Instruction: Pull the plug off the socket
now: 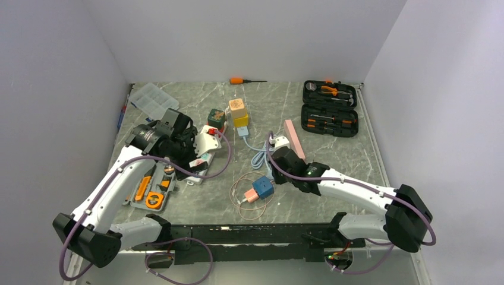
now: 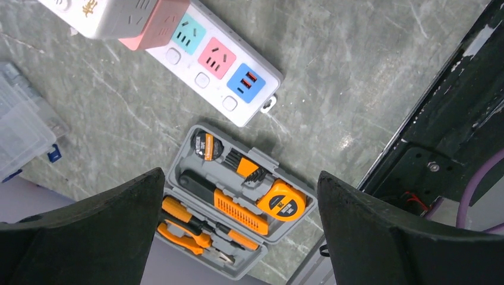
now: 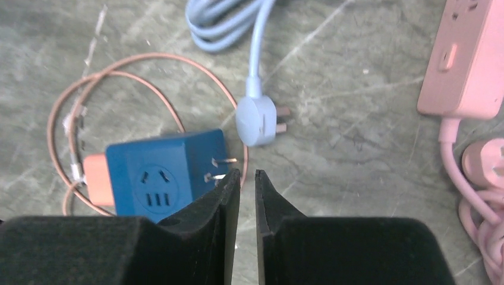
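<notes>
A blue cube socket (image 3: 148, 172) with a salmon plug (image 3: 96, 178) in its side and a thin cable looped around it lies at front centre. A light-blue plug (image 3: 255, 122) lies loose beside it. My right gripper is shut, its fingers together above the table near the blue cube; nothing clearly shows between them. My left gripper is open at the left, above a grey tool case (image 2: 238, 196) and a white power strip (image 2: 214, 71).
A pink power strip (image 3: 460, 59) lies right of centre. A black tool case (image 1: 330, 122) stands back right, stacked blocks (image 1: 238, 108) at the back middle, a clear box (image 1: 154, 102) back left. Bare table lies in front of the cube.
</notes>
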